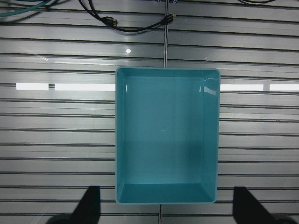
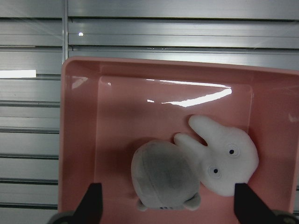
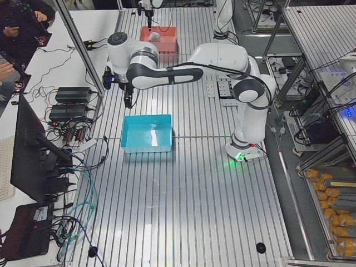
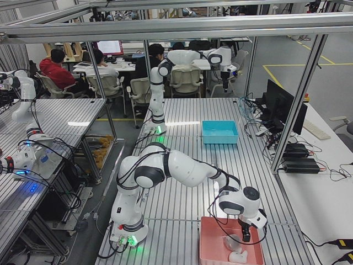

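An empty teal bin (image 1: 167, 130) lies on the slatted table, centred beneath my left gripper, which is open with nothing between its fingers. A pink bin (image 2: 79, 140) holds a grey round plush (image 2: 163, 172) and a white plush with long ears and button-like eyes (image 2: 224, 158). My right gripper hangs open above these two toys, its fingertips apart and nothing held.
The slatted table (image 3: 189, 200) is mostly clear around both bins. Cables, a monitor (image 3: 30, 150) and power units (image 3: 72, 103) line one side. An aluminium post rises beside that edge.
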